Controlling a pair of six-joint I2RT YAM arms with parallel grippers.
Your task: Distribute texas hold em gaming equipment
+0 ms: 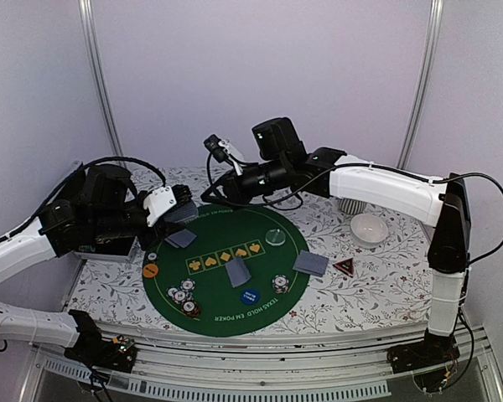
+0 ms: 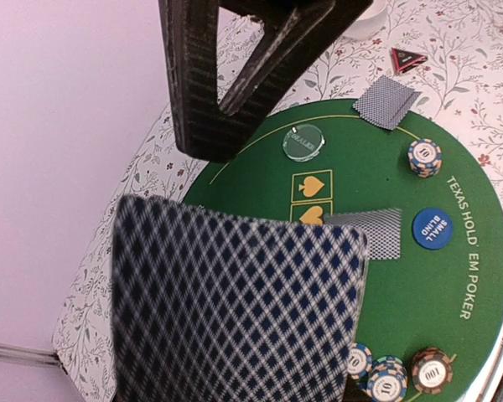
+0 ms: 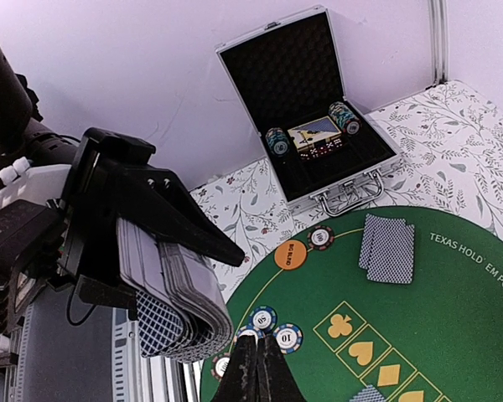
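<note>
My left gripper [image 1: 183, 208] is shut on a deck of blue-and-white checked cards [image 3: 184, 306], held up over the mat's far left part. The deck's patterned back fills the lower left wrist view. Close to the deck, my right gripper is shut, its fingertips together with nothing between them. Loose cards [image 1: 237, 271] lie face down on the green poker mat [image 1: 218, 306], below the row of suit symbols; I cannot tell how many. Other face-down pairs of cards sit at the mat's left [image 3: 391, 255] and at its right edge [image 1: 310, 263].
An opened metal case [image 3: 344, 188] stands at the left. On the mat are several chip stacks [image 1: 281, 284], a blue small blind disc [image 1: 250, 296], an orange big blind disc [image 1: 150, 270] and a clear dealer disc [image 1: 275, 237]. A white bowl [image 1: 369, 229] sits to the right.
</note>
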